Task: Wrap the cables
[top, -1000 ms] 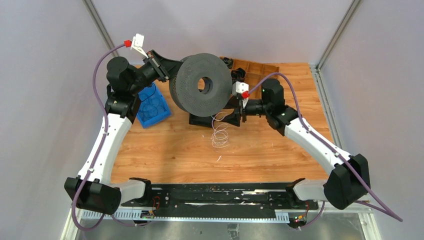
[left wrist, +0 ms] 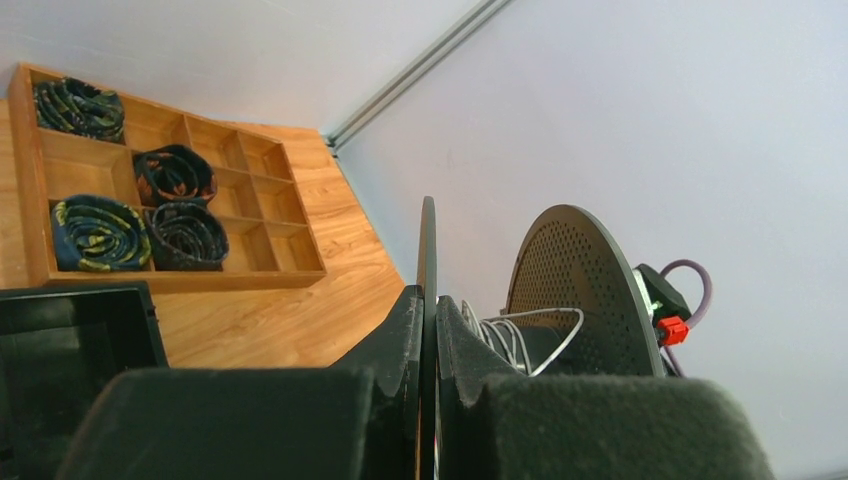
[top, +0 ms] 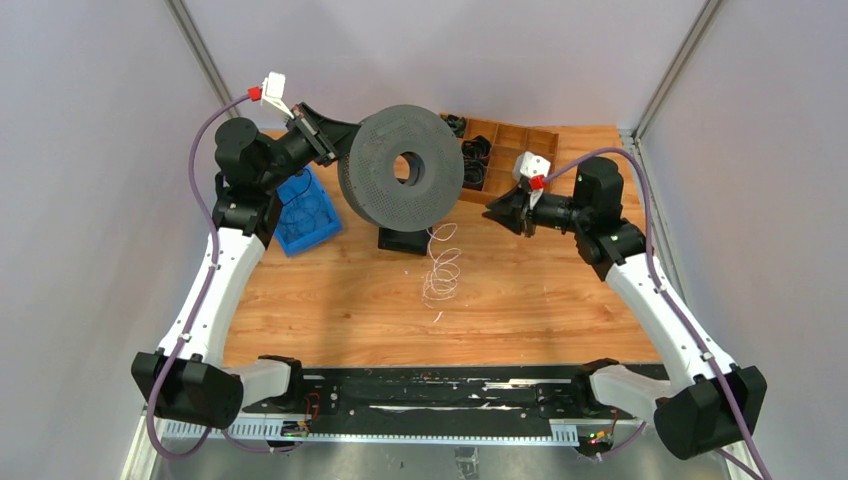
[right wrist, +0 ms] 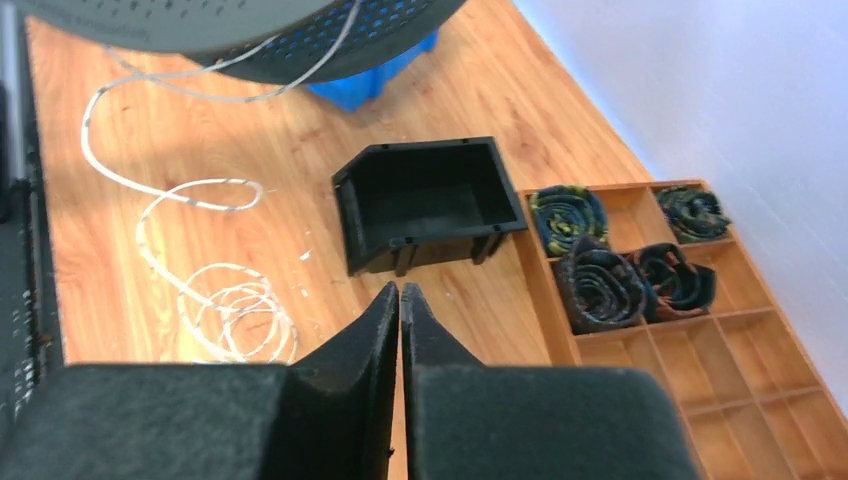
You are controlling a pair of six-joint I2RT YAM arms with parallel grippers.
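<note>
My left gripper (top: 340,140) is shut on a large dark perforated spool (top: 420,160), held raised over the table; white cable winds on its core in the left wrist view. From the spool, white cable (right wrist: 225,205) runs down to loose loops (top: 440,275) on the table. My right gripper (top: 490,215) is to the right of the spool, apart from it, pointing toward it; in the right wrist view its fingertips appear close together with nothing seen between them.
A black bin (right wrist: 430,190) sits under the spool. A wooden compartment tray (right wrist: 710,360) with several rolled dark items stands at the back, a blue tray (top: 305,210) at the left. The front and right of the wooden table (top: 540,310) are mostly clear.
My right arm has drawn back to the right, away from the spool and cable. The left gripper and spool have barely moved.
</note>
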